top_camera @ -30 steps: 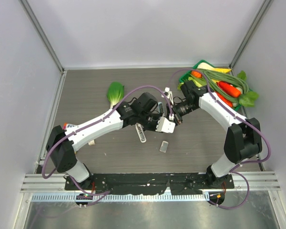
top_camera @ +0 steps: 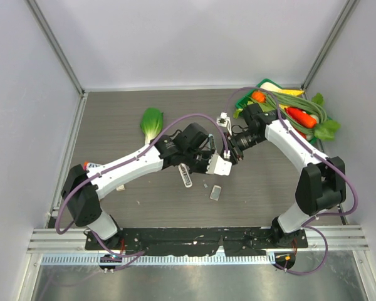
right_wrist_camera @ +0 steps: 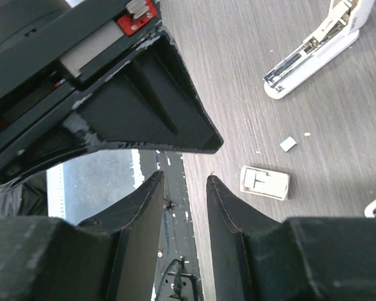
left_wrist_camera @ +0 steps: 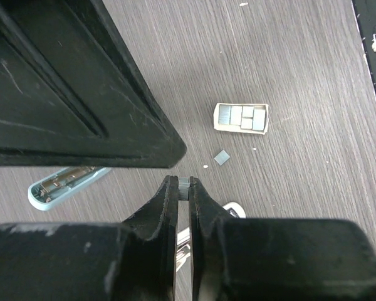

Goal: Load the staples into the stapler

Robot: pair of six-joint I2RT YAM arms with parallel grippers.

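In the left wrist view my left gripper is shut on a small grey staple piece (left_wrist_camera: 184, 183) at its fingertips. Another small staple piece (left_wrist_camera: 222, 157) lies loose on the table near the white staple box (left_wrist_camera: 241, 119), which holds several staple blocks. Partly behind the left fingers is a white stapler (right_wrist_camera: 310, 59), opened up, its staple channel showing in the right wrist view. Part of a light blue stapler (left_wrist_camera: 67, 187) also shows, with its tray exposed. My right gripper stands part open above the table, nothing between its fingers.
Both arms meet closely over the table's middle, and a dark finger of the other gripper reaches into the left wrist view. A green vegetable (top_camera: 152, 122) lies at the back left; a vegetable basket (top_camera: 241, 102) stands at the back right. The front table is mostly clear.
A small staple piece now shows on the table beside the box, where none was visible before. The right arm has shifted slightly right and toward the back; the left has moved very little.
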